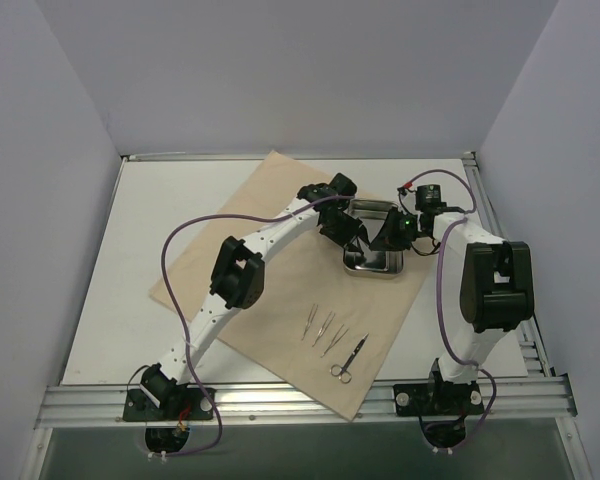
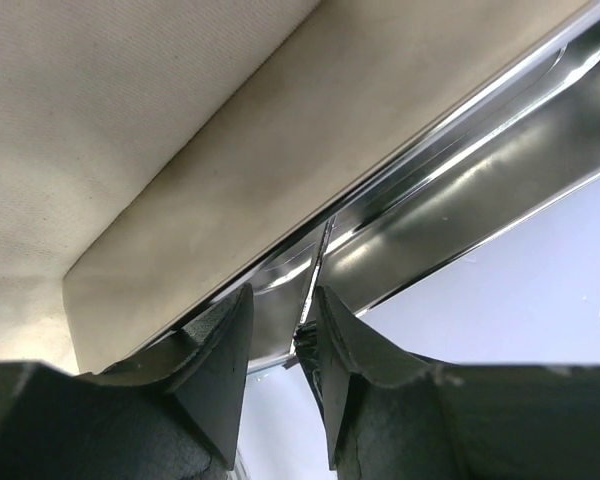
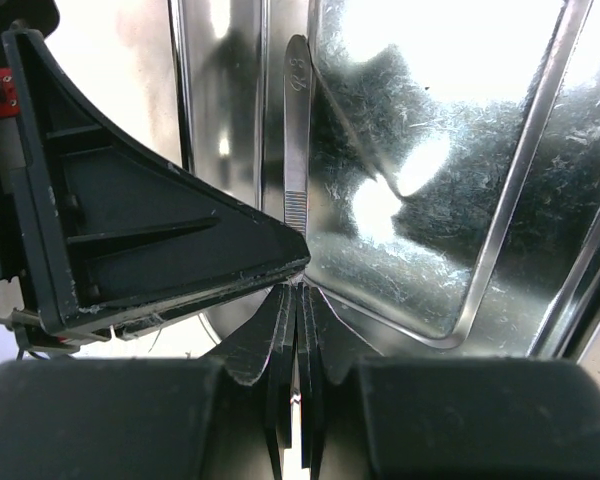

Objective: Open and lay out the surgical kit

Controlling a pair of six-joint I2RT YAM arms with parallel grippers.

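The metal tray (image 1: 375, 262) rests on the beige cloth (image 1: 280, 310). A flat steel instrument with grip ridges (image 3: 296, 110) is held over it by my right gripper. My left gripper (image 1: 352, 232) is at the tray's left side; in its wrist view the fingertips (image 2: 235, 320) are part open at the slim instrument (image 2: 318, 260), and whether they touch it I cannot tell. The left gripper's black body also reaches into the right wrist view. My right gripper is shut over the tray, close beside the left one, with the end of the slim steel instrument between its fingers.
Scissors (image 1: 350, 360) and several slim instruments (image 1: 322, 328) lie on the cloth toward the front. The white table (image 1: 120, 270) is clear at the left. Grey walls border the back and sides.
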